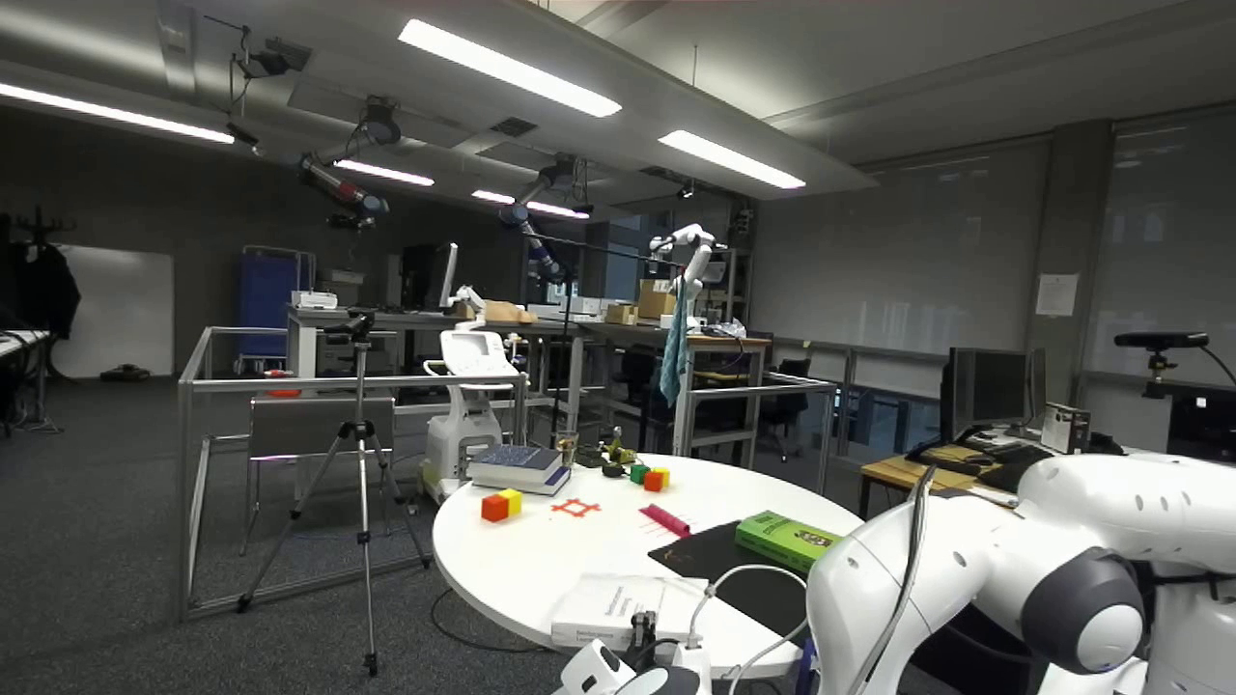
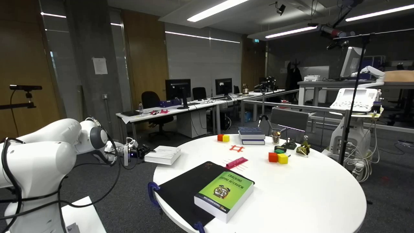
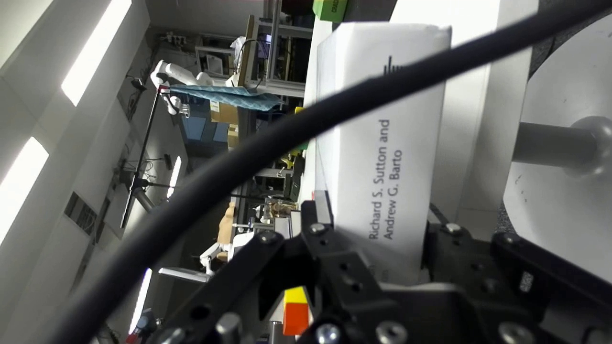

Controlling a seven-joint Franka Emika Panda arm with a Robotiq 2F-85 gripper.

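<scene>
A thick white book point(image 3: 396, 166) is held up at the table's near edge, part of it jutting out over the rim. Its spine faces the wrist camera and carries author names. My gripper is shut on the book's near end, one finger against each cover. From the side, the white book point(image 2: 163, 155) appears level, with my gripper point(image 2: 145, 149) at its overhanging end. In exterior view 1 the white book point(image 1: 620, 604) is partly covered by the wrist hardware. Whether its far end touches the tabletop is hard to tell.
On the round white table point(image 2: 302, 194) a green book point(image 2: 227, 192) rests on a black mat point(image 2: 182, 190). Two dark books point(image 2: 251, 136), coloured cubes point(image 2: 278, 157) and a pink piece point(image 2: 236, 162) stand farther off. A black cable point(image 3: 229, 166) crosses the wrist view.
</scene>
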